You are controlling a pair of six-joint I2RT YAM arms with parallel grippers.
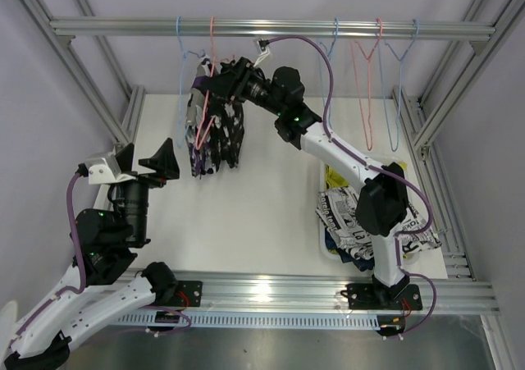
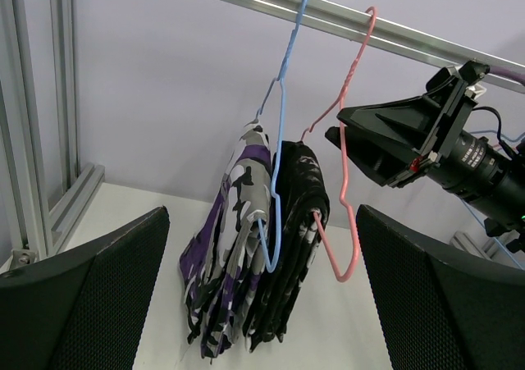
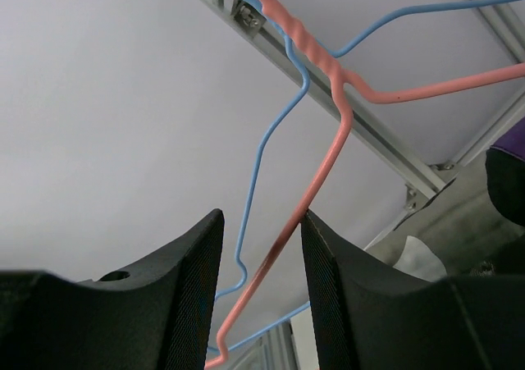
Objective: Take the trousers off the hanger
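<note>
Two pairs of trousers hang on the left hangers: purple-grey camouflage (image 2: 238, 222) on a blue hanger (image 2: 280, 116), dark patterned (image 2: 287, 304) on a pink hanger (image 2: 345, 165). My right gripper (image 1: 220, 81) is up at the pink hanger; in the right wrist view its fingers (image 3: 184, 288) stand part open, the pink wire running between or just in front of them. My left gripper (image 1: 146, 158) waits open at the lower left, apart from the clothes, nothing between its fingers.
A metal rail (image 1: 271, 27) spans the top, with empty pink and blue hangers at the right. A bin (image 1: 323, 243) of folded clothes lies below them, partly behind the right arm. The middle of the white board (image 1: 262, 214) is clear.
</note>
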